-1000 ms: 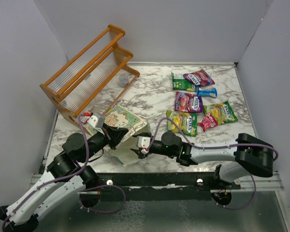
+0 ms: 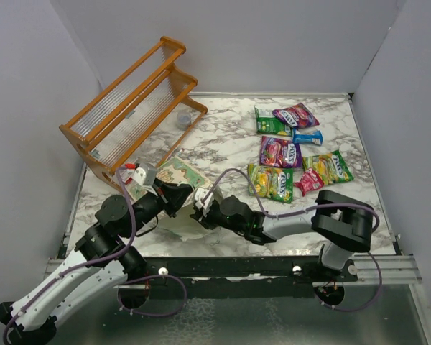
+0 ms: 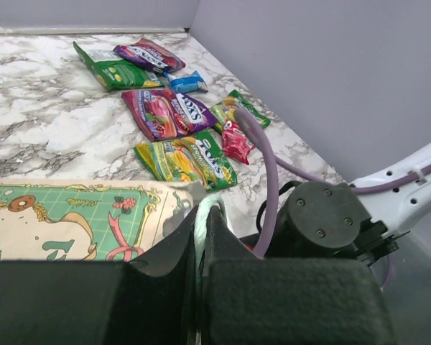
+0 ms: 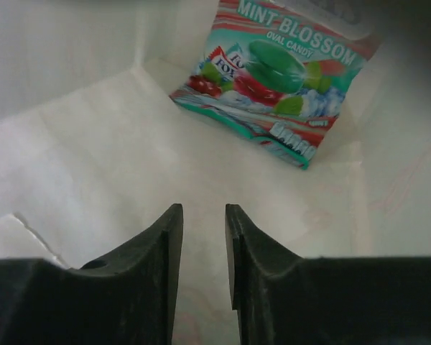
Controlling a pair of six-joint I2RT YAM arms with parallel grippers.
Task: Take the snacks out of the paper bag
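The paper bag (image 2: 181, 172), cream with a green printed side, lies on the table with its mouth to the right. My left gripper is shut on the bag's edge, a thin pale strip between its fingers. Inside the bag, my right gripper has its fingertips a short way apart, with only pale bag lining seen through the gap. Ahead of them a red and green Mint Blossom candy pack (image 4: 280, 83) leans in the bag's far corner, apart from the fingertips. From above, the bag wall and arm hide the right fingertips.
Several snack packs lie on the right of the table, among them a purple pack (image 2: 280, 152), a yellow-green pack (image 2: 271, 182) and a small red pack (image 2: 309, 181). A tilted wooden rack (image 2: 133, 104) stands at the back left. Bare marble (image 2: 226, 136) shows between the rack and the snack packs.
My right gripper has moved left into the bag's mouth. The left arm and the snacks outside look unmoved.
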